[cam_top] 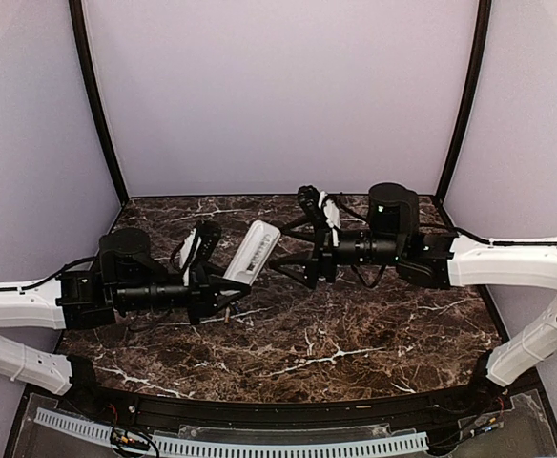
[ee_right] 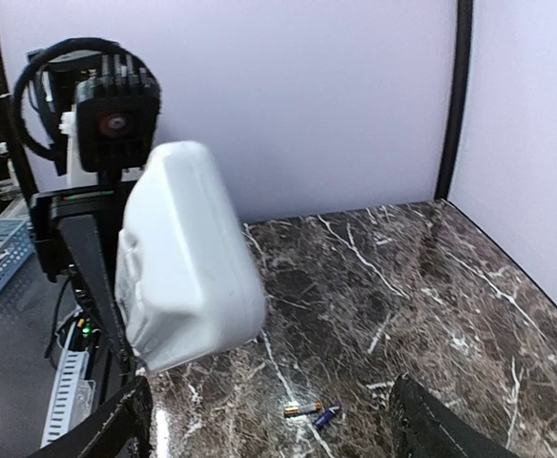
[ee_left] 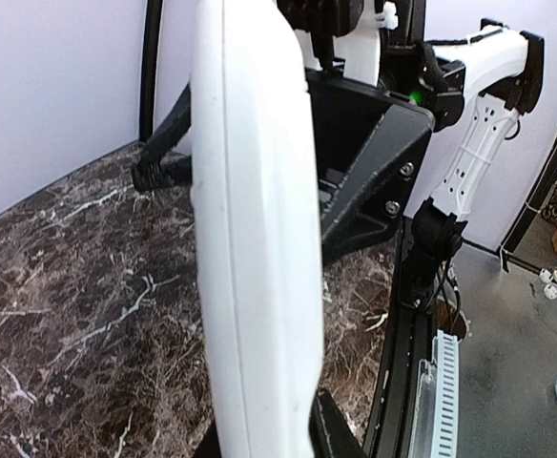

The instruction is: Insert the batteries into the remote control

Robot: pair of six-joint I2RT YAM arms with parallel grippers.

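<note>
The white remote control (cam_top: 253, 252) is held up tilted, my left gripper (cam_top: 229, 288) shut on its lower end. In the top view its battery compartment side faces up, with springs showing faintly inside. It fills the middle of the left wrist view as a long white body (ee_left: 255, 219). My right gripper (cam_top: 280, 248) stands open just right of the remote's upper end, nothing between its fingers. Two batteries, one copper and black (ee_right: 302, 408) and one purple (ee_right: 327, 416), lie on the marble surface below. Whether any battery sits in the compartment cannot be told.
Dark marble tabletop (cam_top: 355, 343) is clear to the front and right. A dark rail and a white slotted strip (cam_top: 288, 447) run along the front edge. Pale walls (cam_top: 288, 95) enclose the back and sides. The two grippers are close together.
</note>
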